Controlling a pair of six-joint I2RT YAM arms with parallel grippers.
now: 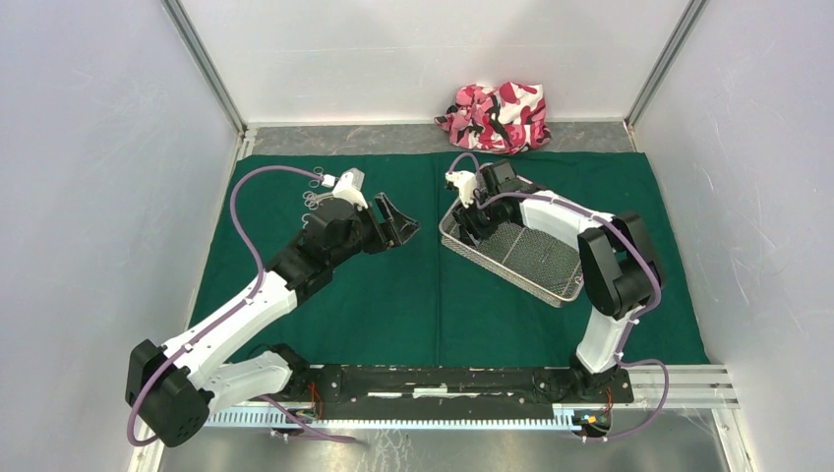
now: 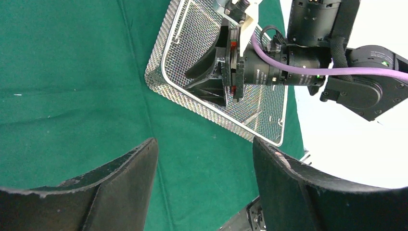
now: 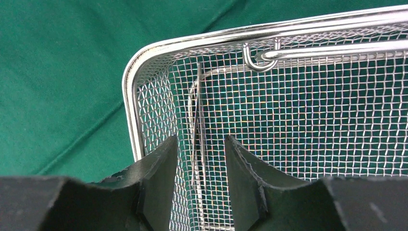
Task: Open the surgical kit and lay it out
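Observation:
A wire mesh instrument tray (image 1: 511, 280) sits on the green drape at the right. My right gripper (image 1: 467, 226) is down in its near-left corner, fingers apart. In the right wrist view, a thin metal instrument (image 3: 199, 110) lies along the tray's near long wall, just beyond the fingertips with nothing visibly held. My left gripper (image 1: 398, 221) hangs over the middle of the drape left of the tray, open and empty. Several ring-handled instruments (image 1: 315, 197) lie on the drape at the upper left, partly hidden by the left arm.
A pink camouflage cloth bundle (image 1: 497, 118) lies at the back beyond the drape (image 1: 384, 305). The front middle of the drape is clear. White walls stand at both sides and the back.

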